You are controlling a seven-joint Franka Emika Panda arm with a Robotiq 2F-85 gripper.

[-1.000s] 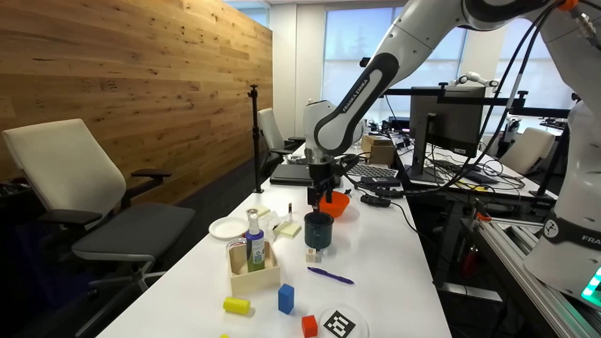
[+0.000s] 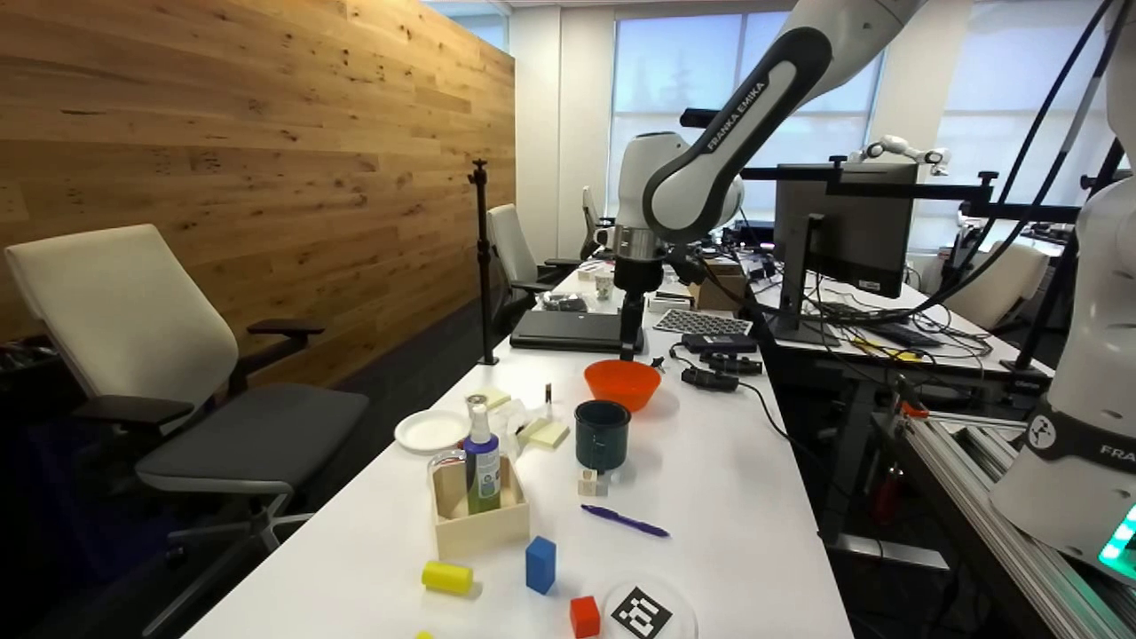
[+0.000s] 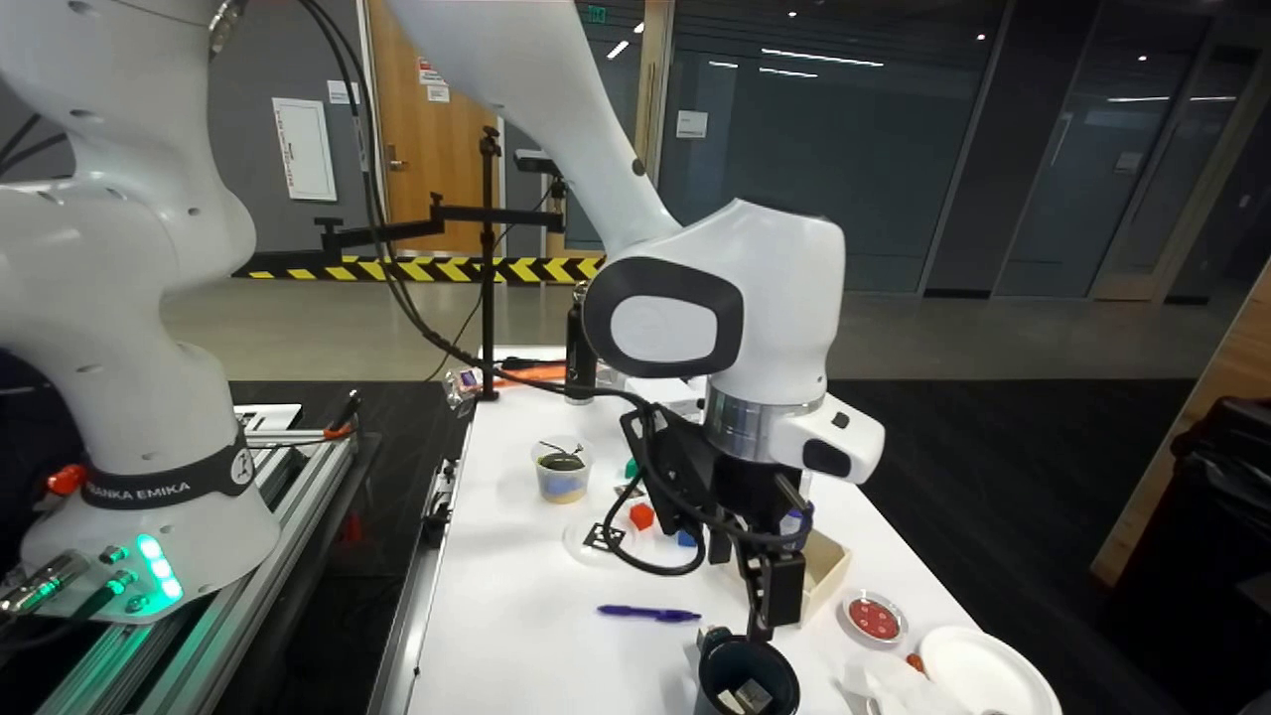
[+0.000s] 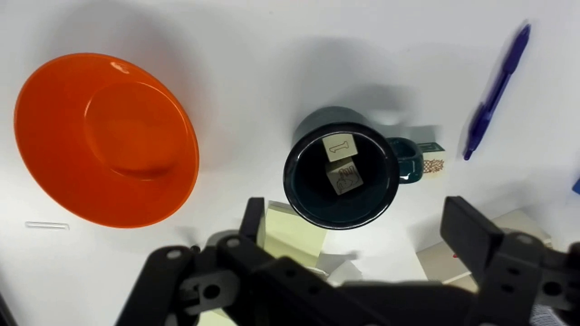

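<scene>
A dark teal mug (image 4: pixel 304 212) stands upright on the white table, its handle (image 4: pixel 411 160) turned to the right in the wrist view. Inside it lie two small wooden blocks, one marked with a 1 (image 4: pixel 340 147) and another with a drawing (image 4: pixel 345 176). Another block (image 4: pixel 433 161) with a pineapple picture sits on the table by the handle. To the mug's left is an orange bowl (image 4: pixel 136 130), with nothing in it. Above the table, my gripper is open, its fingers wide apart and nothing between them.
A purple pen (image 4: pixel 498 89) and a paperclip (image 4: pixel 47 225) lie on the table. Sticky notes (image 2: pixel 548 433), a white plate (image 2: pixel 431 430) and a cream box holding a spray bottle (image 2: pixel 482 469) stand close by. Blue (image 2: pixel 540 564), red (image 2: pixel 585 616) and yellow (image 2: pixel 447 577) blocks are farther off.
My gripper has risen from the mug and still hangs near the mug and bowl. The mug and other table objects look unmoved.
</scene>
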